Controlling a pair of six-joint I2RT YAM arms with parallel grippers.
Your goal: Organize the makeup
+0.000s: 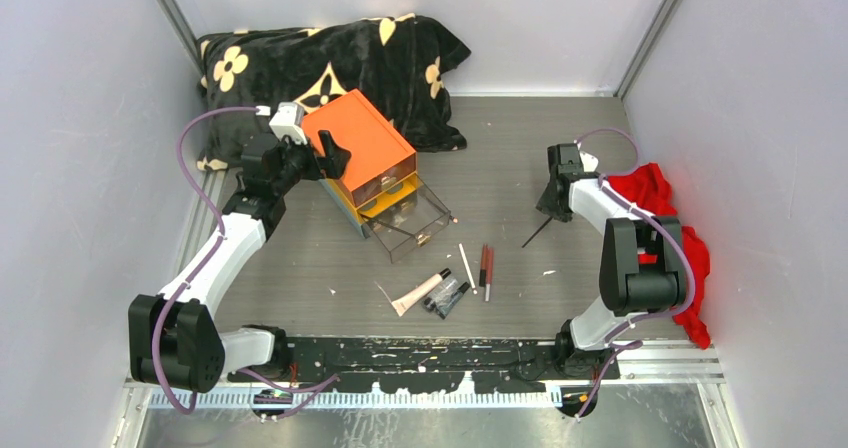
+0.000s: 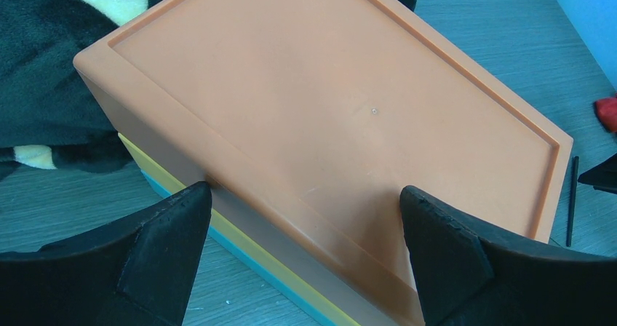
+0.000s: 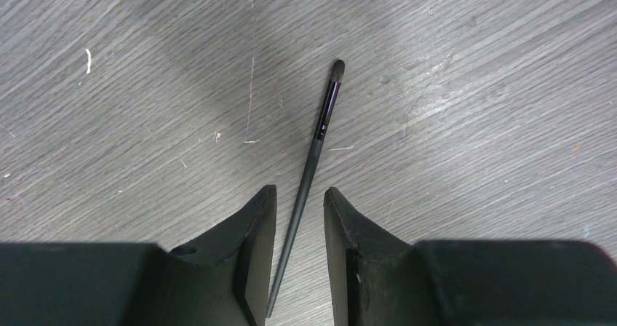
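Observation:
The orange-topped organizer (image 1: 355, 133) stands at centre left, its lower clear drawer (image 1: 420, 228) pulled out. My left gripper is over the organizer, fingers apart at its top edge; whether they grip it is unclear. On the right, a black brush (image 3: 309, 166) lies on the floor below my right gripper, which is open, its fingertips on either side of the handle. Cosmetics lie at the front centre: a beige tube (image 1: 420, 291), dark tubes (image 1: 452, 301), a white stick (image 1: 467, 268) and brown-red tubes (image 1: 489, 268).
A black patterned blanket (image 1: 260, 78) lies behind the organizer. A red cloth (image 1: 690, 278) lies along the right wall. The floor between organizer and right gripper is clear.

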